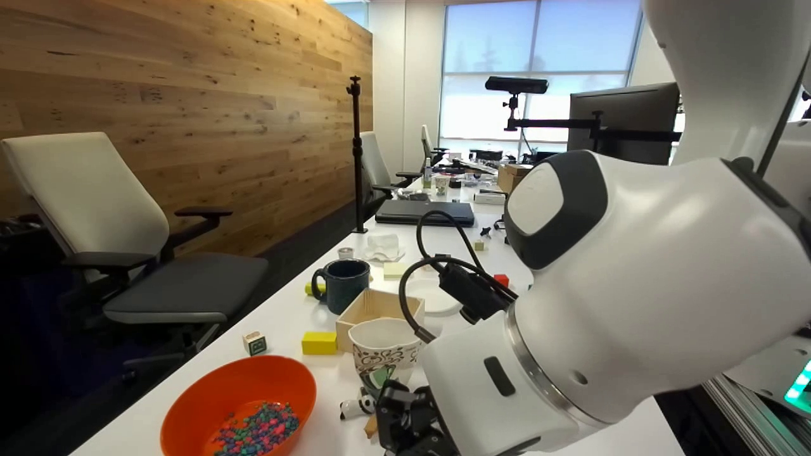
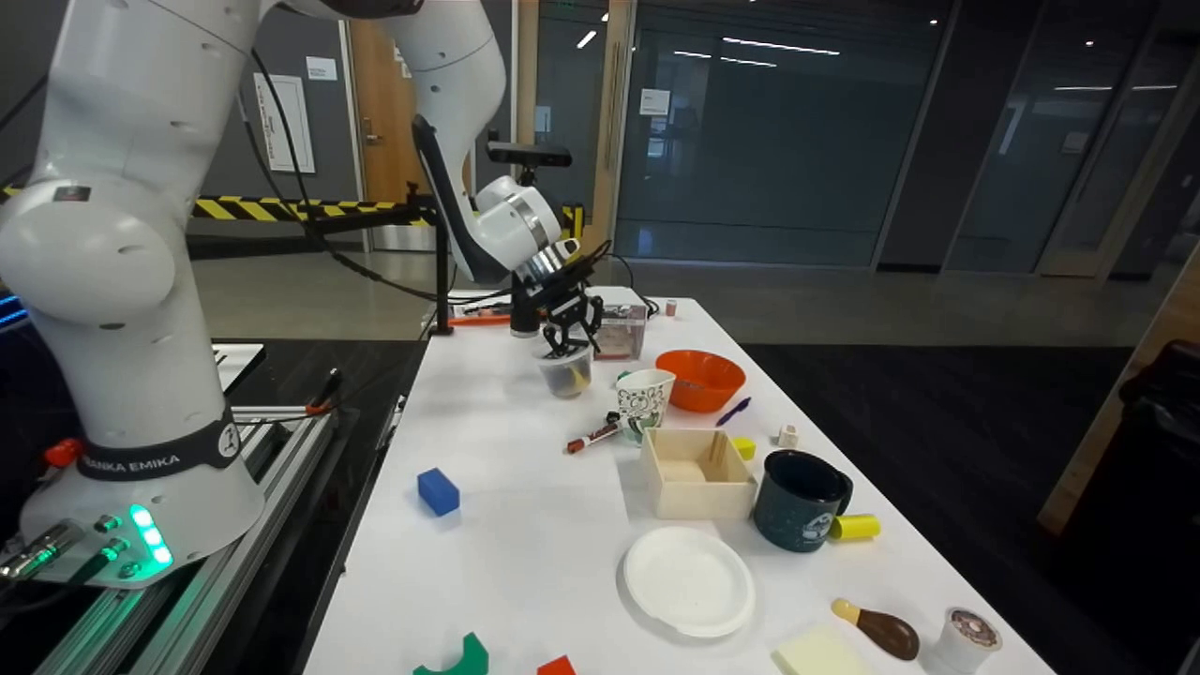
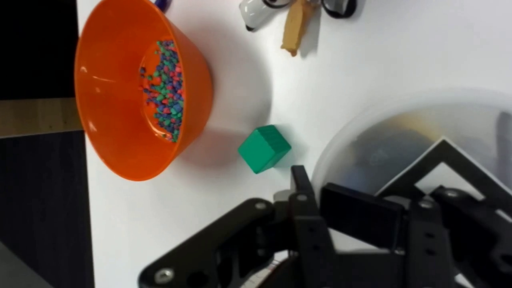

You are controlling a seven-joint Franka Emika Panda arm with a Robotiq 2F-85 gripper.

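Note:
In the wrist view a translucent tub fills the right side, and its rim runs between my gripper's fingers. My gripper is shut on that rim, one finger outside the wall and one inside. A black-and-white patterned piece and a blurred yellowish patch show within the tub's outline. Exterior view 2 shows the tub beneath my gripper, near the table's far end; whether its base touches the table I cannot tell. The tub is not clearly visible in exterior view 1, where my gripper appears at the bottom.
Close by are a green block and an orange bowl holding small coloured pieces. A patterned cup, a marker, a wooden box and a dark mug lie nearer that camera. Open table surrounds the blue block.

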